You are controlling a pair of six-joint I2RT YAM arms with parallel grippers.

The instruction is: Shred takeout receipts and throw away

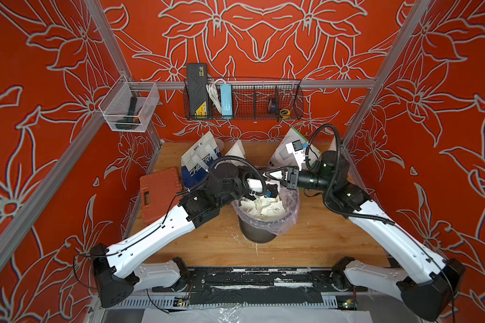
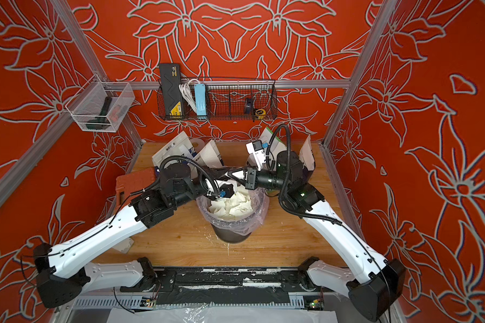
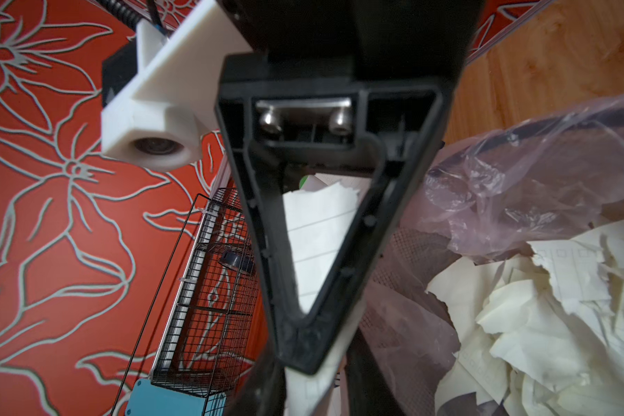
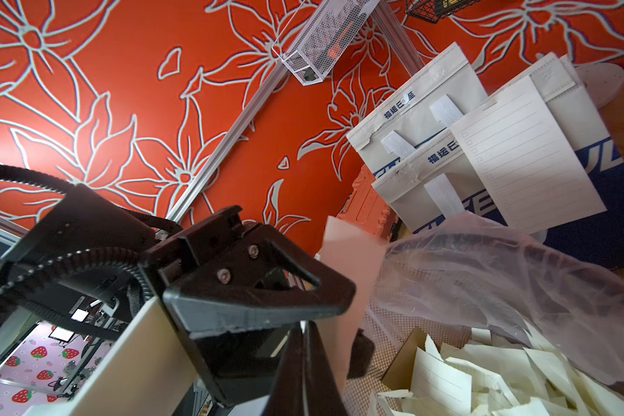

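Note:
A white lined receipt strip (image 3: 319, 235) shows through the frame of my right gripper in the left wrist view. The right fingers are shut on the paper, and it continues past their tips. In the right wrist view, the left gripper comes in from the left, its fingers apart on either side of the pale strip (image 4: 350, 263). Both grippers meet over the bin (image 1: 257, 232). Its translucent liner (image 1: 288, 212) is heaped with torn paper pieces (image 1: 264, 205). Another lined receipt (image 4: 534, 163) is on a blue-and-white takeout bag (image 4: 596, 208).
More takeout bags stand behind the bin, including one (image 1: 198, 164) at back left. A red case (image 1: 161, 193) lies left. A wire basket (image 1: 253, 102) hangs on the back wall. The tabletop right of the bin is bare.

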